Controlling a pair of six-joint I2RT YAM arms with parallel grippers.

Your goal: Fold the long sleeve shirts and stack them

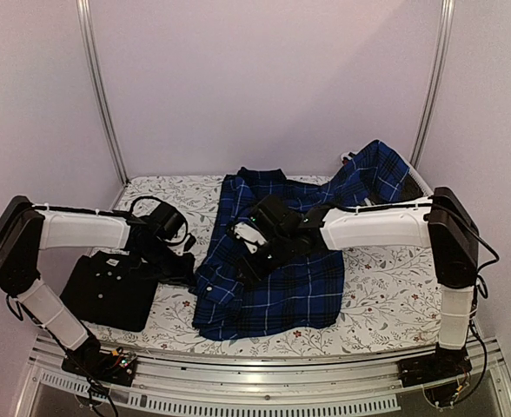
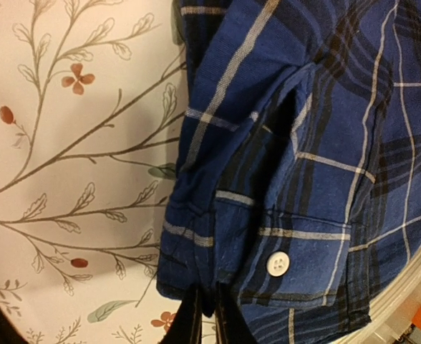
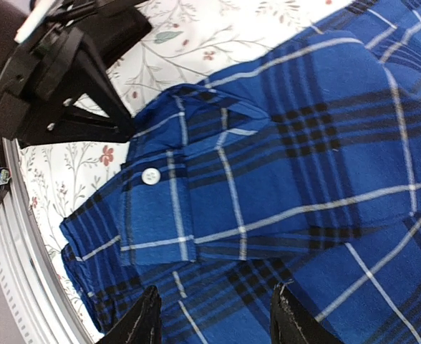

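Note:
A blue plaid shirt (image 1: 290,295) lies spread on the table, its collar at the far side. One sleeve is laid down along its left side, and the cuff (image 1: 216,289) with a white button is near the front left. My left gripper is shut on the cuff's edge, as the left wrist view shows. Over the shirt's middle is my right gripper, its fingers apart with no cloth seen between them; the shirt lies beneath. The other sleeve (image 1: 373,174) stretches out to the far right. A folded black shirt (image 1: 109,294) rests at the left.
A white container (image 1: 419,181) stands at the far right, partly behind the sleeve. Bare floral table (image 1: 386,304) shows to the right of the shirt. A metal rail (image 1: 264,369) runs along the front edge.

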